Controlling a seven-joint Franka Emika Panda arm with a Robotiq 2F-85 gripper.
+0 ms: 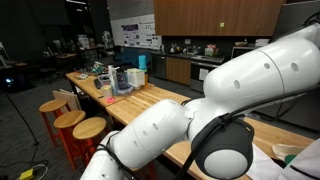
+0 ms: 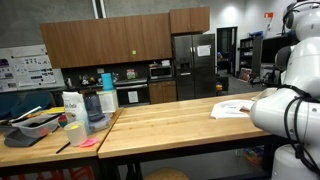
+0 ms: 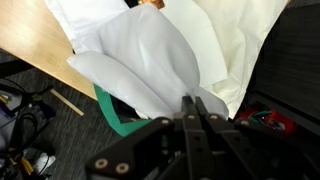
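Note:
My gripper is shut at the lower edge of the wrist view. A white sheet of cloth or thin plastic [image 3: 145, 65] runs up to its fingertips and spreads out on both sides of them. Whether a fold is pinched between the fingers cannot be told. Beneath the sheet, the rim of a green object [image 3: 113, 115] shows in part. A cream-coloured cloth or bag [image 3: 238, 40] lies to the right of it. White material [image 2: 232, 108] also covers the table's right end in exterior view 2. Neither exterior view shows the gripper clearly.
The wooden table [image 2: 170, 128] is bare through its middle. At its far end stand a blue-lidded pitcher [image 2: 93, 108], a white container [image 2: 75, 107] and a grey bin [image 2: 38, 123]. Red-legged stools [image 1: 70, 119] with wooden tops line one side of the table.

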